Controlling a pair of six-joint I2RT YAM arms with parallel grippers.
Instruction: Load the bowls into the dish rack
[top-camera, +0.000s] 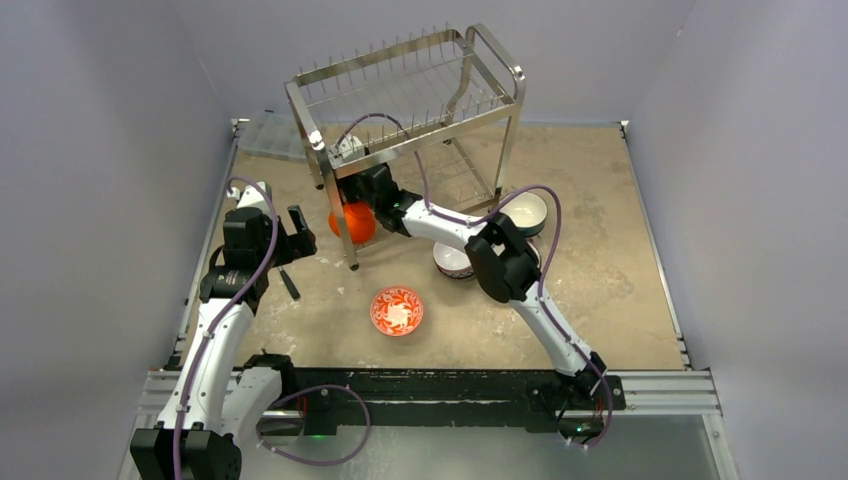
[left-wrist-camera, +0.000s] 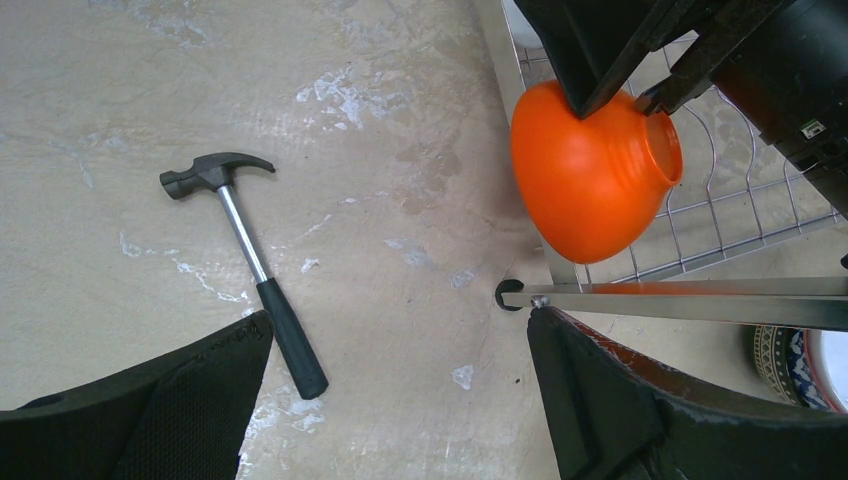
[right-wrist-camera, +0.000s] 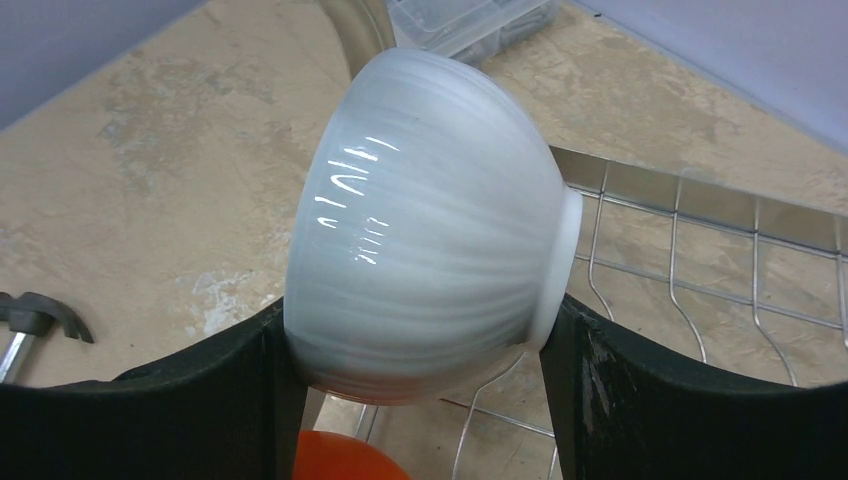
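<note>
In the right wrist view a glossy white bowl (right-wrist-camera: 430, 220) stands tilted on its side on the lower rack tier, between the fingers of my right gripper. Both fingers lie close to its wall; whether they press on it I cannot tell. An orange bowl (left-wrist-camera: 580, 180) also rests on its side in the lower tier of the metal dish rack (top-camera: 415, 135), close by the right gripper's fingers. Open and empty, my left gripper hangs left of the rack. A red-patterned bowl (top-camera: 397, 311), a white bowl (top-camera: 453, 260) and a pale bowl (top-camera: 524, 212) are on the table.
A hammer (left-wrist-camera: 255, 255) lies on the table under the left gripper. Behind the rack's left end is a clear plastic container (top-camera: 270, 137). The rack's upper tier looks empty. My right arm passes over the bowls at the right; the table's far right is clear.
</note>
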